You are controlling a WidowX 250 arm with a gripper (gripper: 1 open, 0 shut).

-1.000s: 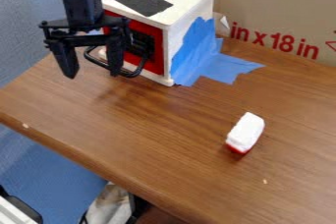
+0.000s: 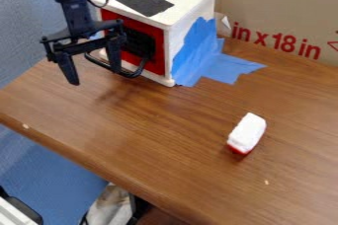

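A black gripper [image 2: 93, 60] hangs at the upper left, in front of the red face of a white toy box [image 2: 179, 12] with a black top patch and blue tape [image 2: 205, 56] on its side. The gripper's fingers are spread apart. A black wire-like handle or loop lies near them at the box's front; whether they touch it is unclear. A small white object with a red underside [image 2: 247, 131] lies on the wooden table at the right.
The wooden table [image 2: 158, 150] is mostly clear, its near-left edge running diagonally. A cardboard sheet [image 2: 291, 12] stands behind at the right.
The gripper has tilted slightly over the last second. The box and the white object look unmoved.
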